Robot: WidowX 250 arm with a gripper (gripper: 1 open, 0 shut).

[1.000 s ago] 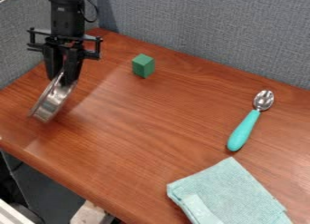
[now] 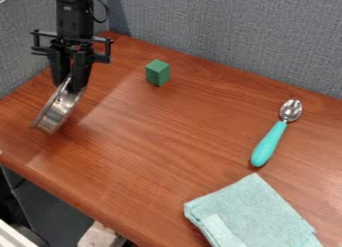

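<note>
A black gripper [image 2: 70,73] at the upper left of the table points down, shut on the rim of a silver metal pan or bowl [image 2: 56,109], which hangs tilted almost on edge at the table's left side. Whether its lower edge touches the table is unclear.
A green block [image 2: 158,73] stands near the back. A spoon with a teal handle [image 2: 267,144] lies on the right, and a folded pale cloth [image 2: 251,216] at the front right. The middle of the wooden table [image 2: 174,141] is clear. Grey padded walls line the back and left.
</note>
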